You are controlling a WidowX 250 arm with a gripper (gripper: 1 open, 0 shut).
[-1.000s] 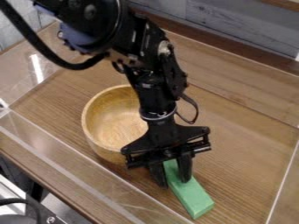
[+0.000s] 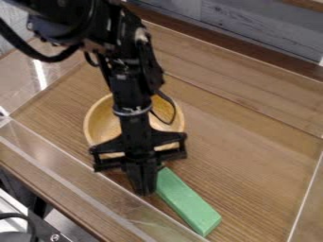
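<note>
The black gripper [image 2: 144,180] is low over the near part of the wooden surface, at the upper-left end of a green bar [image 2: 188,205]. Its fingertips look shut; whether they touch the bar is unclear. A yellowish-tan bowl [image 2: 98,122] sits behind the gripper, partly hidden by the arm.
The wooden surface [image 2: 246,142] is clear to the right and behind. A pale wall [image 2: 240,24] runs along the back. A transparent edge and a dark cable lie at the lower left.
The arm and gripper have moved left, toward the front of the bowl. The green bar has shifted slightly left, and its upper end shows less covered.
</note>
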